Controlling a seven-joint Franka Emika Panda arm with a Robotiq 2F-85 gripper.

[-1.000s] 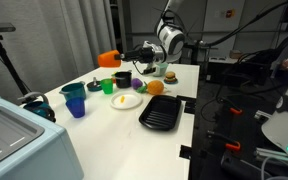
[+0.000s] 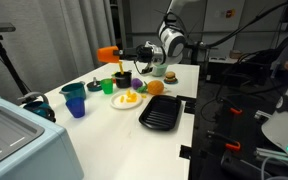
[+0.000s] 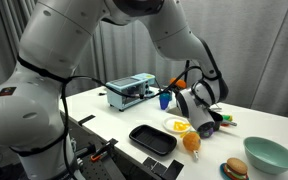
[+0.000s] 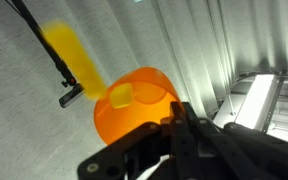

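An orange bowl or cup point(image 2: 108, 55) hangs tilted above the table, with my gripper point(image 2: 121, 51) shut on it. Yellow pieces point(image 4: 76, 55) show blurred just outside its mouth in the wrist view, and another piece point(image 4: 120, 95) is at its rim. Below, a white plate point(image 2: 121, 104) carries yellow pieces point(image 2: 133, 97). Exterior view 2 also shows the orange vessel point(image 3: 180, 86), partly hidden by the arm, and the plate point(image 3: 168, 124). The dark fingers point(image 4: 186, 120) cover part of the vessel's side.
Near the plate stand a black tray point(image 2: 161, 114), a green cup point(image 2: 108, 87), a dark pot point(image 2: 124, 78), a blue cup point(image 2: 76, 106) and an orange round thing point(image 2: 155, 87). A toaster oven point(image 2: 29, 145) fills the near left; a burger point(image 3: 236, 166) and green bowl point(image 3: 271, 153) lie opposite.
The orange vessel has tipped further. Yellow pieces have come down from it, and the plate now bears more yellow than a second ago.
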